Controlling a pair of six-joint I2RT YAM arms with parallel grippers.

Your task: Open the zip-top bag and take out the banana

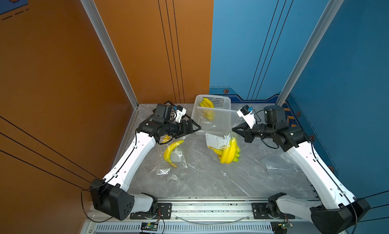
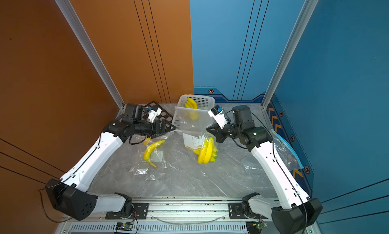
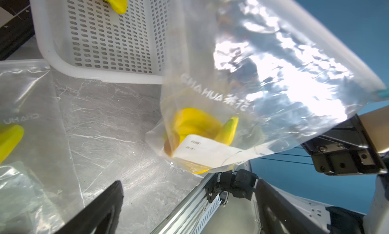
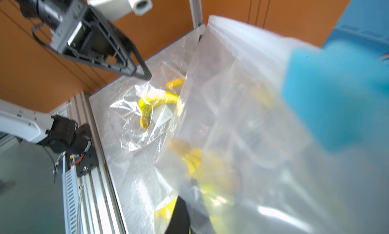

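A clear zip top bag point(image 1: 216, 119) hangs in front of the basket, with a bunch of yellow bananas point(image 1: 230, 151) and a white card point(image 3: 202, 148) in its lower part. My right gripper point(image 1: 235, 131) is shut on the bag at its right side; the plastic there is thin. Light blue zip edging point(image 4: 320, 100) shows close up and blurred in the right wrist view. To the left of the bag, my left gripper point(image 1: 197, 127) stands open, its fingers point(image 3: 99, 211) apart from the plastic. Whether the zip is open I cannot tell.
Behind the bag, a white basket point(image 1: 200, 97) holds more bananas point(image 1: 206, 103). A second clear bag with a banana point(image 1: 170, 151) lies below the left arm. An empty-looking bag point(image 2: 289, 153) rests at the right. The table's front middle point(image 1: 210, 181) is bare.
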